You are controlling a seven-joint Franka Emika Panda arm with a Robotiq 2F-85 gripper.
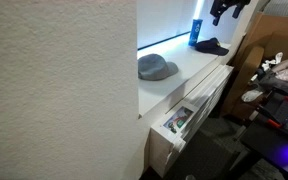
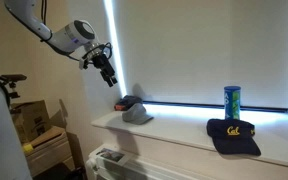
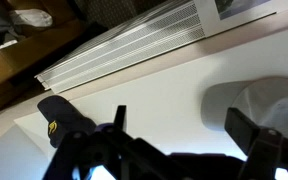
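Above the white ledge (image 1: 164, 92) my gripper hangs, open, with its two fingers wide apart and nothing between them. In exterior view 2 the gripper (image 2: 108, 75) is at the left, raised clear of the caps. A grey cap (image 3: 246, 103) lies at the right of the wrist view, partly behind one finger. The navy cap (image 2: 233, 136) with "Cal" lettering rests toward the other end of the ledge; in the wrist view the same cap (image 3: 64, 118) is at lower left. Beside it stands a blue cylindrical container (image 2: 232, 102).
A dark and reddish item (image 2: 128, 102) lies behind the grey cap. Below the ledge, a white radiator has a picture lying on top. Cardboard boxes (image 2: 24, 112) stand at the left. Between the two caps the ledge is bare.
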